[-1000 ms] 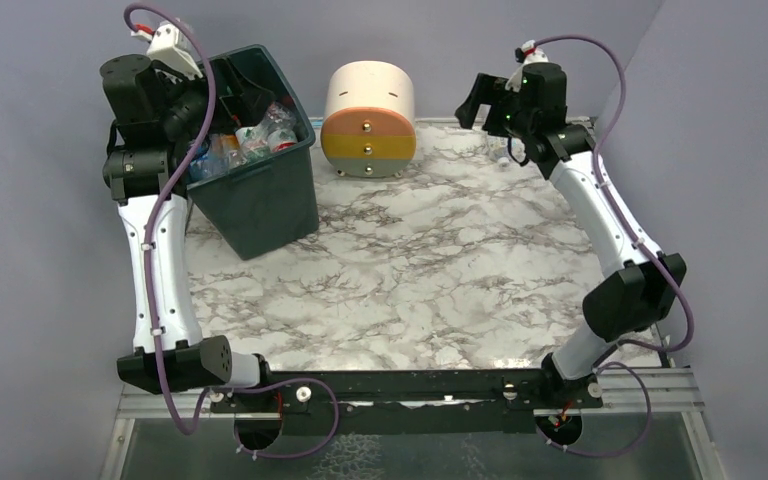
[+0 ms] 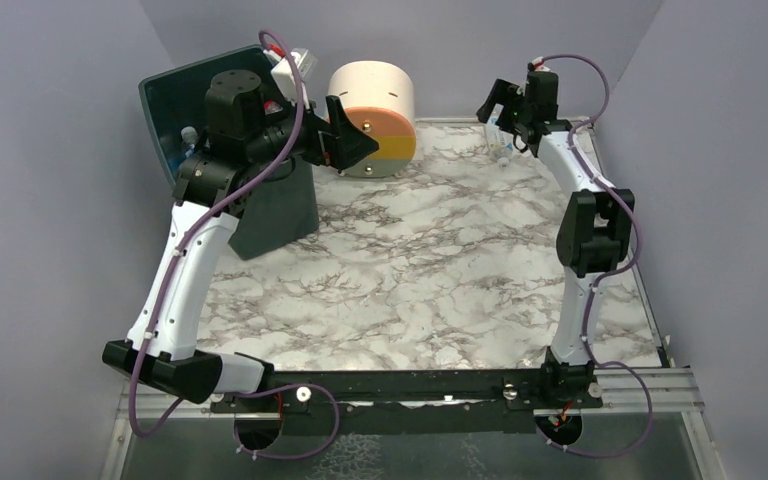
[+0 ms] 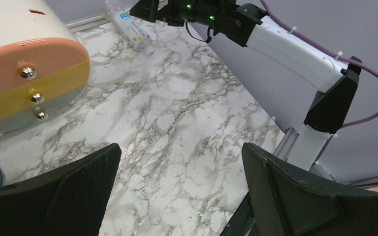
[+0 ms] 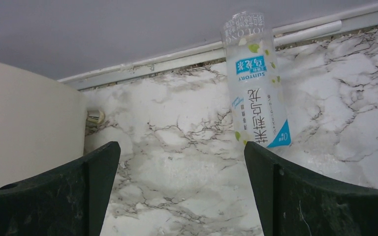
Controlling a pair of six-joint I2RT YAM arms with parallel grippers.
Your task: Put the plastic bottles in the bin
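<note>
A clear Suntory plastic bottle lies on the marble table against the back rail, also seen in the left wrist view (image 3: 128, 27). My right gripper is open just above and short of it, fingers spread, nothing between them. My left gripper (image 2: 355, 130) hangs open, empty, over the area between the dark green bin (image 2: 270, 220) and the drawer box. The bin, at back left, holds bottles, mostly hidden by the left arm.
A rounded three-drawer box (image 2: 370, 90) stands at the back middle, left of the bottle. The middle and front of the marble table (image 2: 420, 280) are clear. Grey walls close in both sides.
My left gripper has moved rightward from over the bin toward the drawer box. My right arm has moved farther back, over the bottle, its elbow shifting left.
</note>
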